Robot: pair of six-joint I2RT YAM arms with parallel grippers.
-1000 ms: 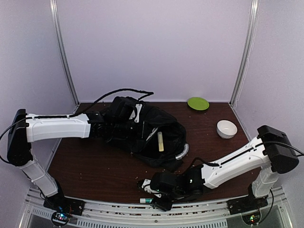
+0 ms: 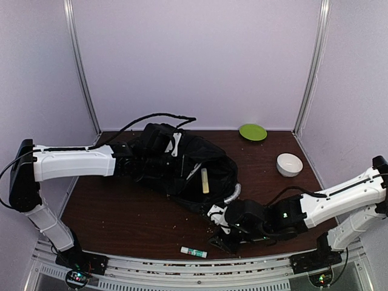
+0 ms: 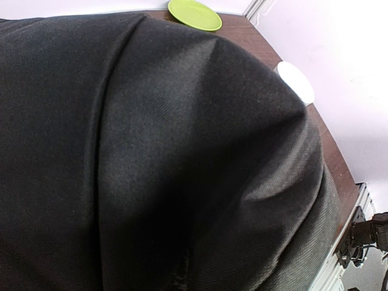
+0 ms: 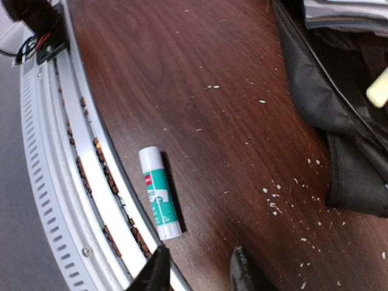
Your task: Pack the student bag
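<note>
A glue stick [image 4: 160, 194], white with a green label, lies on the table by the front rail; the top view shows it left of my right gripper [image 2: 219, 236]. The two dark fingertips [image 4: 157, 270] of that gripper stand apart, with nothing between them. The black bag [image 2: 212, 160] lies mid-table with its mouth toward the front, and a yellowish stick-like item [image 2: 205, 180] shows inside. My left gripper [image 2: 179, 160] is shut at the bag's upper left side. Black cloth [image 3: 182, 121] fills most of the left wrist view and its fingertips are hidden.
At the back right are a green plate [image 2: 253, 131] and a white bowl [image 2: 290, 165]. White crumbs [image 4: 273, 203] are scattered over the wood between glue stick and bag. The front metal rail [image 4: 91, 206] runs close beside the glue stick.
My right gripper has moved right and slightly back, away from the glue stick, which is now uncovered and lies slightly to the right of before. The left arm and bag have stayed still.
</note>
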